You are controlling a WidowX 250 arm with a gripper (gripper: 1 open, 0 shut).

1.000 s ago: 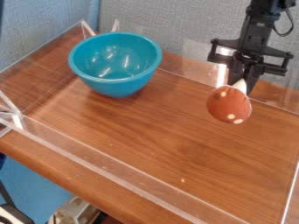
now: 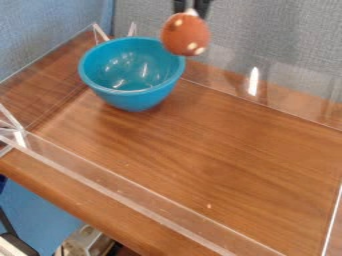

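Note:
An orange, white-spotted object (image 2: 185, 35) is in the air at the top of the camera view, just above the right rim of a teal bowl (image 2: 131, 85). My gripper (image 2: 187, 8) is mostly out of frame and blurred behind and above the object. The state of the fingers is hard to make out. The bowl stands upright at the back left of the wooden table, its visible interior empty.
The wooden table (image 2: 214, 170) is clear in the middle and right. Grey and blue padded walls border the back and left, with clear strips along the table's edges.
My gripper and the orange object have moved left and up, from over the table's right side to the bowl's right rim. Just above that rim, my gripper let go of the orange object and dropped it. The bowl has stayed in place.

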